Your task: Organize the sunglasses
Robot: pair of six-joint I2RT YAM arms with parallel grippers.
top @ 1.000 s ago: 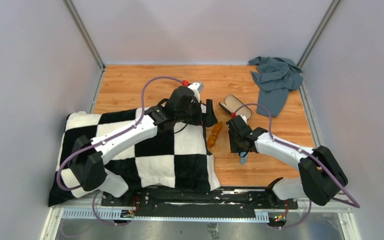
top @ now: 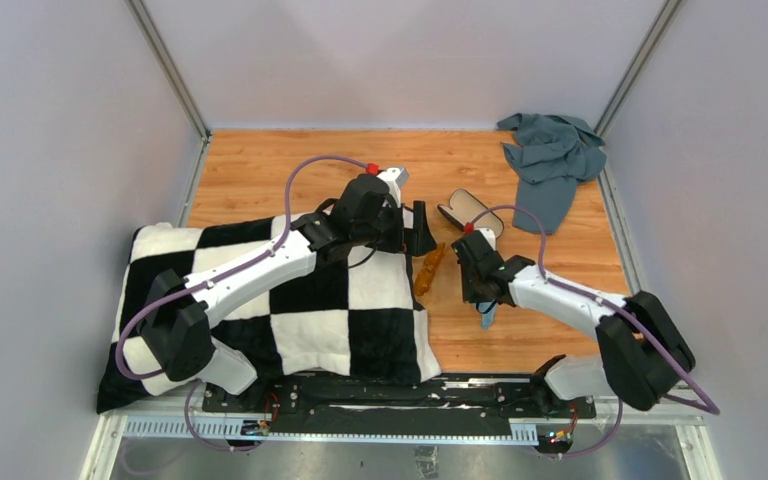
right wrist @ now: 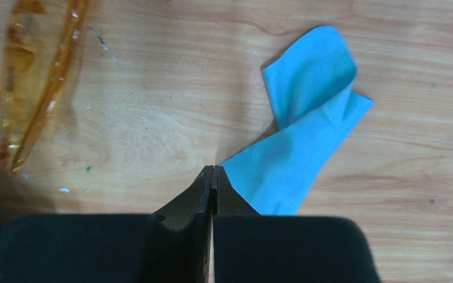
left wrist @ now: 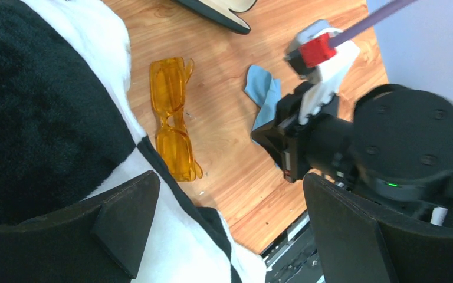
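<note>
Amber sunglasses (left wrist: 171, 112) lie on the wooden table beside the checkered blanket. A small folded blue cloth (right wrist: 307, 130) rests flat to their right. Over the cloth's near corner, my right gripper is shut, its fingertips together with nothing between them; the cloth lies outside them, partly hidden behind the fingers (right wrist: 183, 212). The glasses case (top: 471, 213) stands open beyond the right gripper, its lining facing up. My left gripper is wide open above the blanket's edge and empty, with the sunglasses in view between and beyond its fingers.
A black-and-white checkered blanket (top: 308, 340) covers the left and front of the table. A crumpled grey-green cloth (top: 550, 165) lies at the back right. Bare wood (top: 260, 170) shows along the back left and around the right arm.
My right gripper now sits slightly higher. Its fingers closed at the near corner of the blue cloth but caught none of it. The cloth stays on the table.
</note>
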